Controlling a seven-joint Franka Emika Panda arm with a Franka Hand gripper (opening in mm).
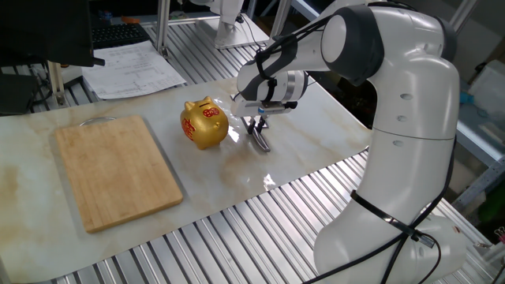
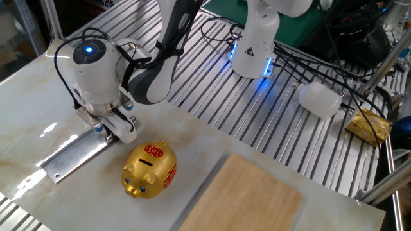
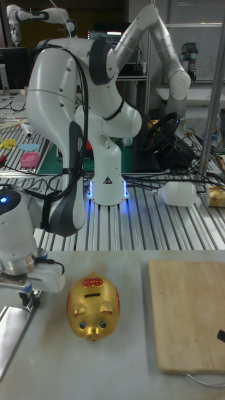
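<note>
My gripper (image 1: 256, 126) points down at the far right part of the table sheet, its fingers low over the surface. Right at the fingers is a shiny metal blade-like piece (image 2: 78, 154) with a small hole near one corner; in exterior view 3 the same metal piece (image 3: 14, 333) is cut off by the left edge. Whether the fingers are closed on it cannot be made out, as the hand hides that spot. A golden piggy bank (image 2: 149, 170) with red markings stands upright beside the gripper, apart from it.
A wooden cutting board (image 1: 118, 172) with a metal handle loop lies on the piggy bank's other side. Bare sheet (image 1: 217, 185) shows between board and gripper. On the slatted metal table are papers (image 1: 132, 71), a white rounded object (image 2: 320, 99) and a gold package (image 2: 368, 126).
</note>
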